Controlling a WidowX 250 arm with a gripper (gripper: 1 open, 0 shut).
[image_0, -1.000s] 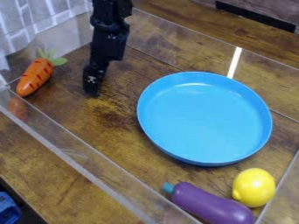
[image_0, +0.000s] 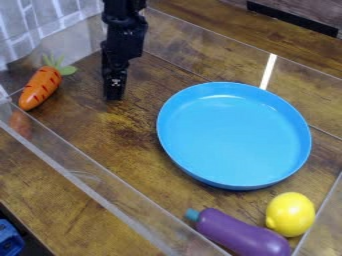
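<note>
My black gripper (image_0: 115, 78) hangs at the upper middle-left over the wooden tray floor, open, with nothing visible between its fingers. To its left lies an orange toy carrot (image_0: 40, 88) with a green top. A large blue plate (image_0: 234, 135) occupies the right middle. A purple eggplant (image_0: 243, 235) and a yellow lemon (image_0: 290, 213) lie at the lower right.
Clear plastic walls (image_0: 107, 184) border the wooden area (image_0: 107, 130). A blue object (image_0: 7, 238) shows at the lower left edge outside the wall. Bare floor lies between carrot and plate.
My gripper has risen slightly in the view. The carrot, plate, eggplant and lemon have not moved.
</note>
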